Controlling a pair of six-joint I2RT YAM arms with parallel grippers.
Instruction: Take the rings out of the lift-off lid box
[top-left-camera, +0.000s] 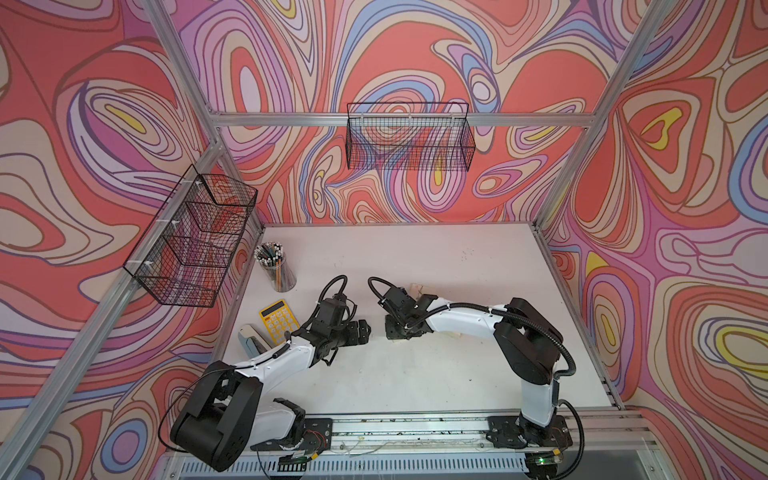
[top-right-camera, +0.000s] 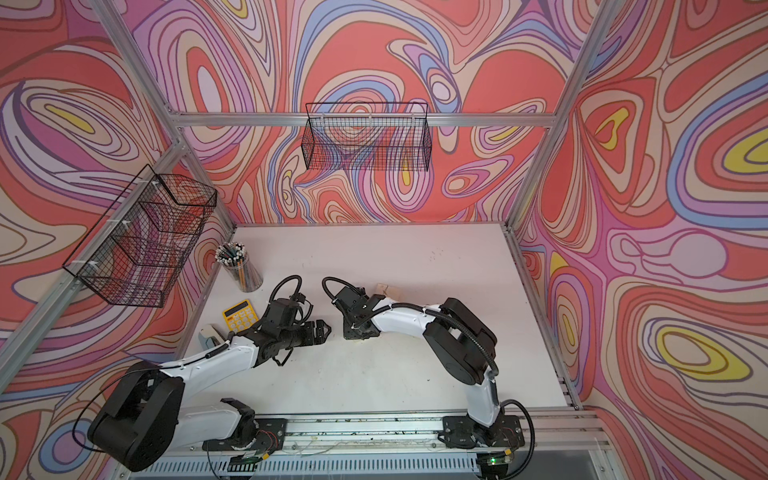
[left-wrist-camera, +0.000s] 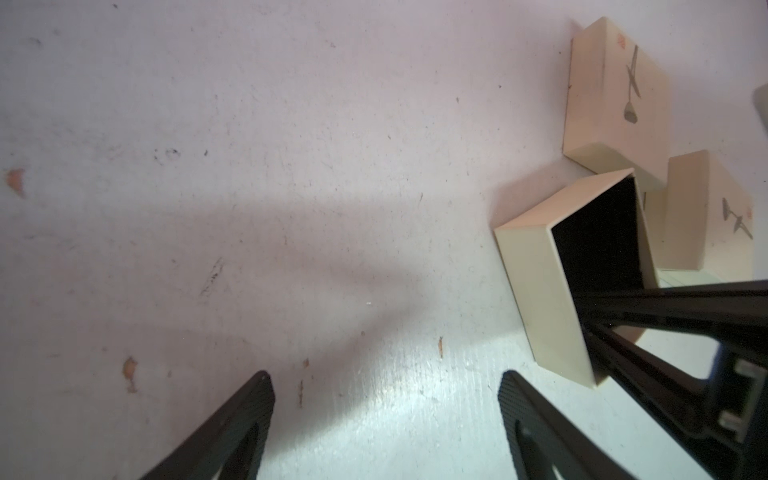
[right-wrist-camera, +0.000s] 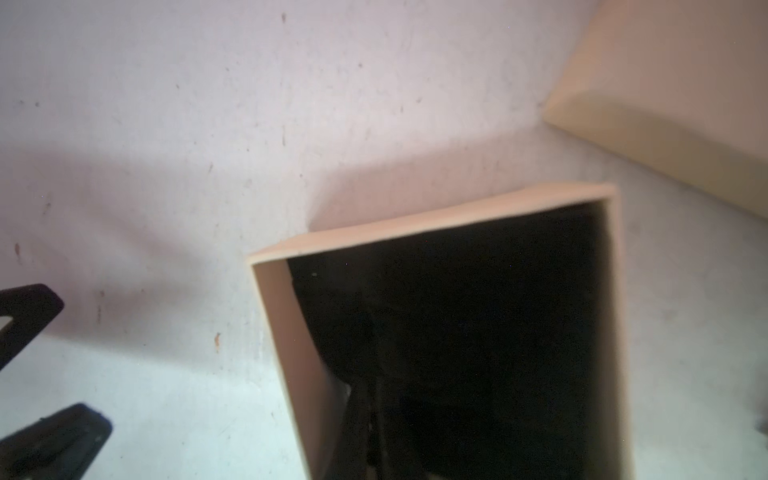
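Observation:
An uncovered beige box (right-wrist-camera: 276, 320) stands on the white table, its inside very dark. My right gripper reaches down through the box's opening, its fingers (right-wrist-camera: 376, 432) together near the side wall. It is shut, and nothing shows between its fingers. No ring can be made out in the dark interior. To the left of the box, my left gripper stands open over bare table, with nothing between its fingers. From above, the right arm mostly covers the box.
Two more beige box pieces (left-wrist-camera: 632, 104) with a plant print lie close beside the open box; the second piece (left-wrist-camera: 712, 212) is partly behind it. A pencil holder (top-left-camera: 277, 270) and yellow calculator (top-left-camera: 277, 320) sit at the left. The table's front middle is clear.

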